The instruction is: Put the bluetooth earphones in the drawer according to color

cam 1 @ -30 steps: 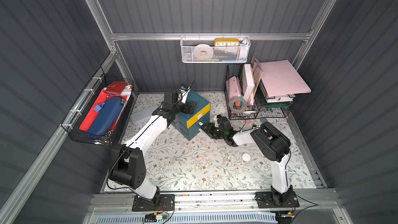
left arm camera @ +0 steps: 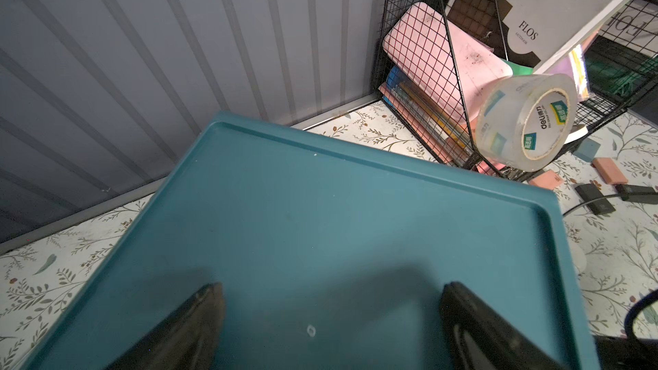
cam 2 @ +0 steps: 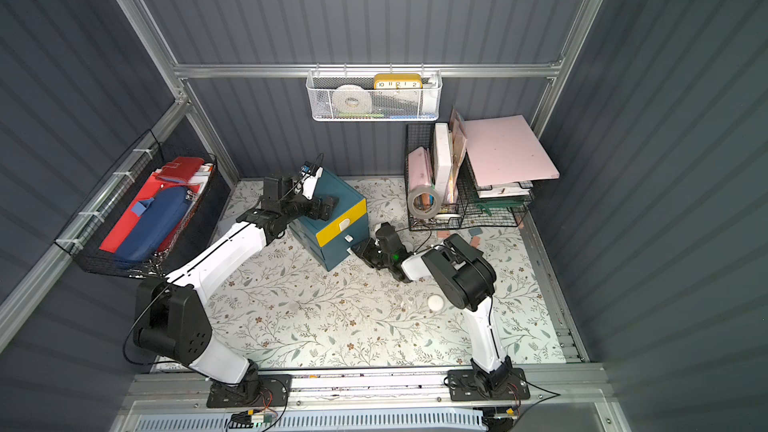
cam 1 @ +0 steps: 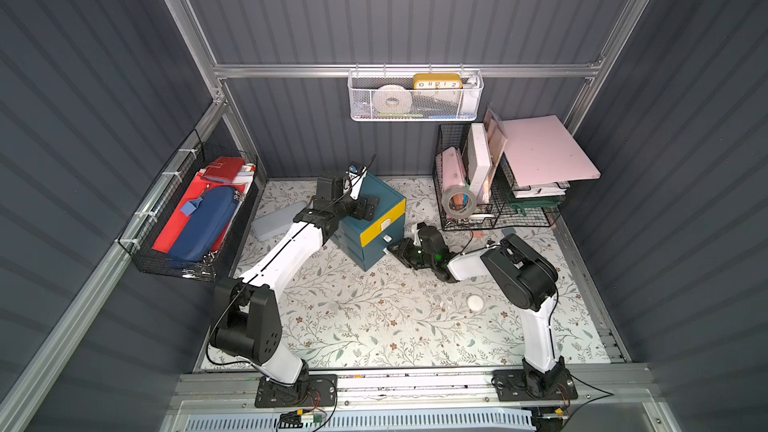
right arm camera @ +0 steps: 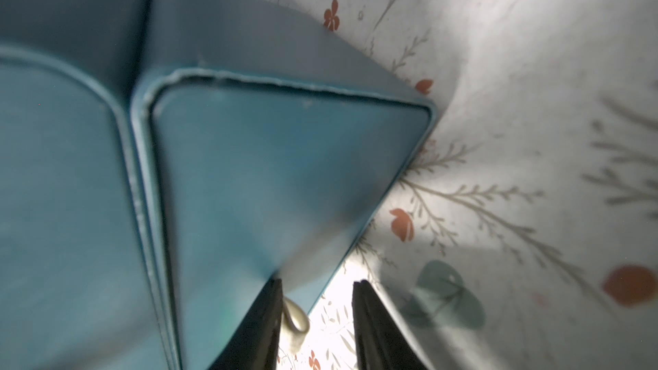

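Note:
A teal cabinet (cam 1: 382, 194) stands angled at the centre back, with a yellow top drawer front (cam 1: 382, 224) and teal drawers (right arm camera: 274, 164) below; all look closed. Over its top hangs my left gripper, open, its dark fingers wide apart with nothing between. At the lowest drawer is my right gripper, open, one finger (right arm camera: 264, 315) close beside a pale knob (right arm camera: 296, 322); whether they touch I cannot tell. A small white round item (cam 1: 475, 302) lies on the table near the right arm; whether it is an earphone case is unclear.
Right of the cabinet, a black wire rack (cam 1: 441, 192) holds books and a tape roll (cam 1: 459, 202). Small blocks (left arm camera: 610, 170) and a black item (left arm camera: 595, 198) lie before it. A grey object (cam 1: 277, 221) sits left. The table's front is clear.
My right arm's elbow has shifted very slightly, while its gripper stays by the lowest drawer. The left arm and cabinet look unchanged.

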